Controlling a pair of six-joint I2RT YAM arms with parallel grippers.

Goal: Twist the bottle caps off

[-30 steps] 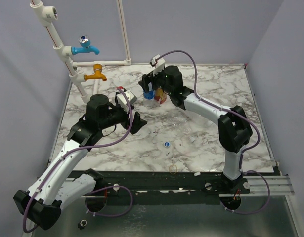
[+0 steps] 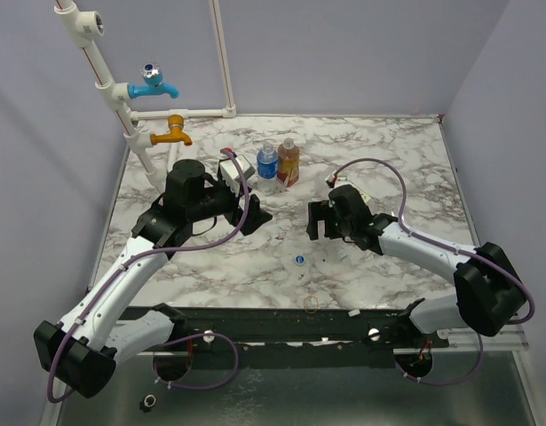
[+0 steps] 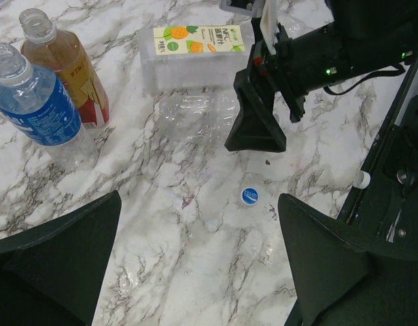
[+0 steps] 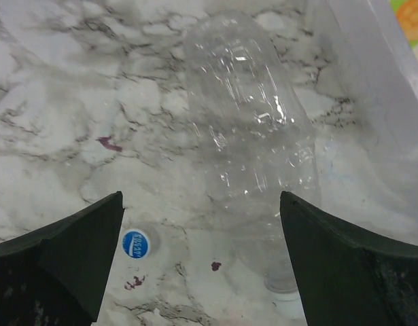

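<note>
A blue-labelled bottle (image 3: 45, 112) and an amber bottle (image 3: 76, 78) stand upright side by side at the back; their necks show bare in the left wrist view. Lying on its side is a clear bottle (image 4: 253, 129), with a pale end, perhaps a cap (image 4: 288, 304), partly hidden by a finger in the right wrist view. My right gripper hangs open over it, nothing between its fingers. Open and empty, my left gripper is held above the marble left of the right gripper. A small blue-and-white cap (image 2: 300, 260) rests on the table in front of both grippers.
A clear box with a yellow fruit label (image 3: 195, 58) stands behind the lying bottle. Pipes with a blue tap (image 2: 153, 86) and an orange tap (image 2: 172, 133) line the left back. The table's front left is clear.
My right gripper has moved from above the standing bottles, rightward and toward the front, to the lying bottle. The left gripper has shifted slightly right. The bottles stay put.
</note>
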